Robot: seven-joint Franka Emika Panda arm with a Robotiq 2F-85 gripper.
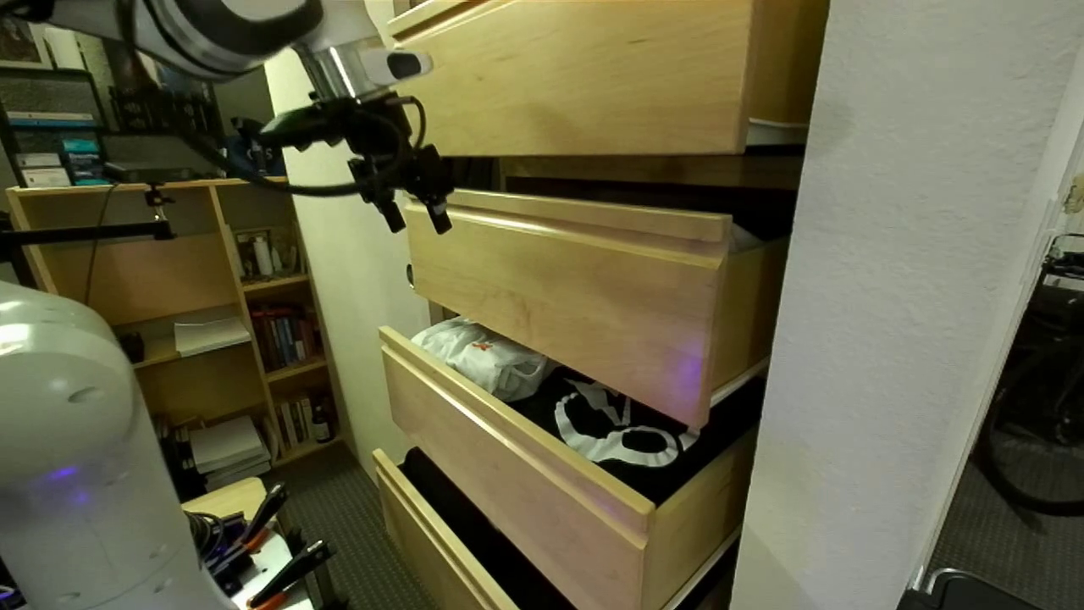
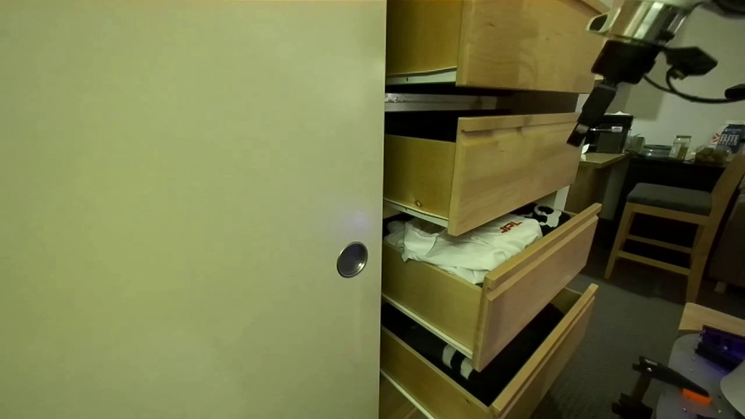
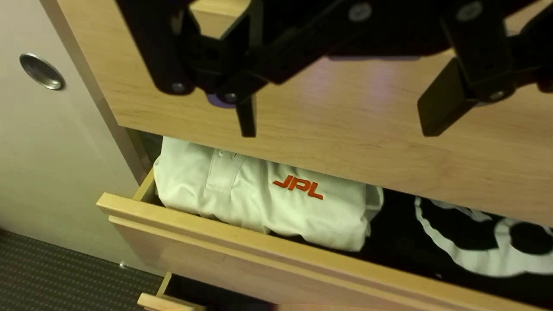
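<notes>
My gripper is open, its two fingers wide apart with nothing between them. It hangs in front of the second drawer from the top (image 1: pixel 569 295), near that drawer's upper edge, at the left in exterior view 1. Below, a pulled-out drawer (image 2: pixel 541 290) holds a folded white shirt with red JPL lettering (image 3: pixel 259 191). Beside the shirt lies black cloth with a white print (image 3: pixel 487 254). The lowest visible drawer (image 1: pixel 432 539) also stands out, with dark cloth inside.
The top drawer (image 1: pixel 589 81) juts out above. A pale sliding door (image 2: pixel 188 209) with a round metal pull flanks the drawers, and a white wall (image 1: pixel 925 285) closes the other side. Clamps (image 1: pixel 290 574) lie on a small table near the arm's base.
</notes>
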